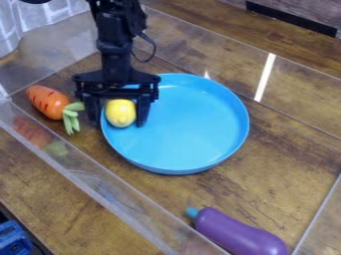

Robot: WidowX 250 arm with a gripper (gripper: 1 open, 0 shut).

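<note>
My black gripper [118,98] is lowered over the left part of a blue plate [193,134], its fingers open on either side of a small yellow object [122,115] lying in the plate. Whether the fingers touch it I cannot tell. An orange carrot with green leaves [51,104] lies just left of the plate.
A purple eggplant [240,232] lies at the lower right, apart from the plate. Clear plastic walls cross the lower left. The wooden surface [286,120] right of the plate is free.
</note>
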